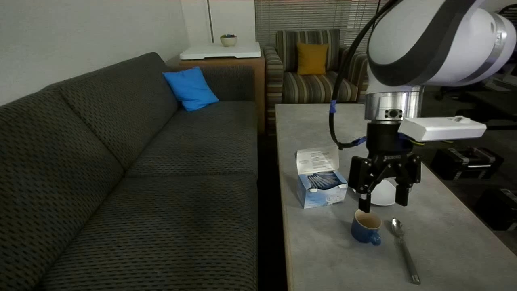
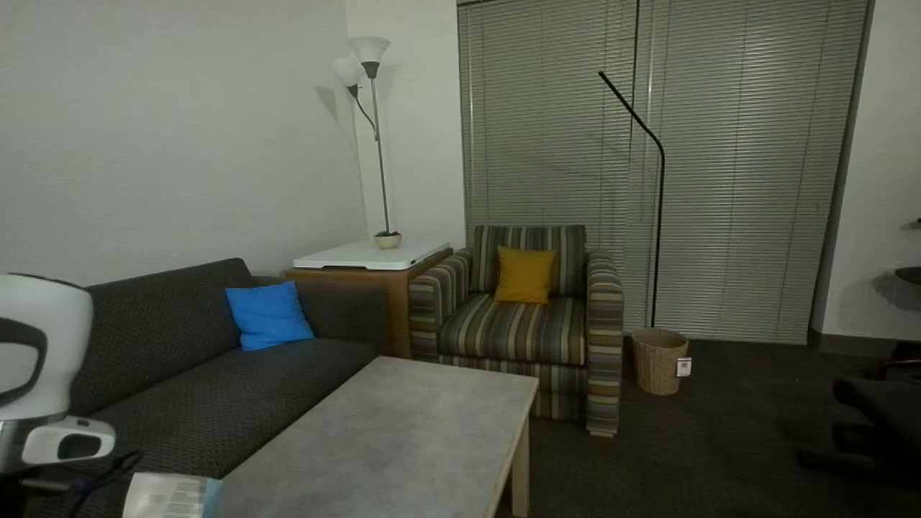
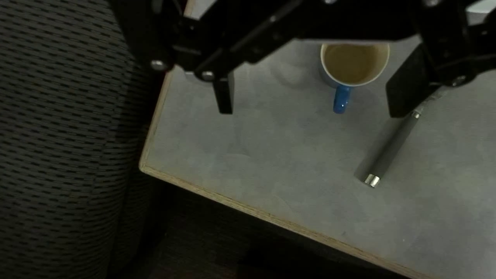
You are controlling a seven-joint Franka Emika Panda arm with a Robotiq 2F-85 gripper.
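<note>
My gripper point(image 1: 383, 203) is open and empty, hanging above the table by the blue mug. In the wrist view its two fingers stand wide apart, the right fingertip point(image 3: 403, 95) over the spoon's neck. The blue mug point(image 1: 364, 232) stands upright with a tan inside; the wrist view shows the mug point(image 3: 341, 79) between the fingers, nearer the right one, its handle toward the image bottom. A spoon point(image 1: 406, 254) lies to the right of the mug, its dark handle point(image 3: 393, 146) clear in the wrist view. Behind the gripper, a white plate point(image 1: 384, 194) is partly hidden.
An open blue-and-white box point(image 1: 322, 190) of packets stands behind and left of the mug, its lid raised. The grey table point(image 1: 310, 126) is clear at its far end. A dark sofa point(image 1: 194, 218) runs along the table's left side.
</note>
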